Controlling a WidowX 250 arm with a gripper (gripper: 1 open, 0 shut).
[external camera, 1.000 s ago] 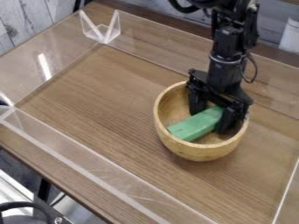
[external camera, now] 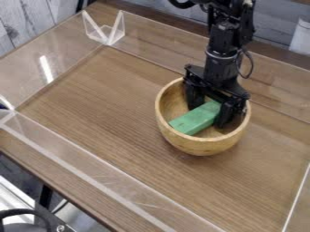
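A wooden bowl (external camera: 182,138) sits right of centre on the wooden table (external camera: 91,104). A green block (external camera: 194,120) lies inside it. My black gripper (external camera: 216,101) reaches down from the top into the bowl, over the back part of the green block. Its fingertips are dark and partly hidden by the bowl and block, so whether they touch the block is unclear. The detail of the fingers is hard to see.
A clear plastic V-shaped piece (external camera: 105,29) stands at the back left. The left and front of the table are otherwise clear. Black cables lie at the lower left edge.
The bowl with the green block has shifted slightly up and to the left in view, and the gripper has moved slightly with it.
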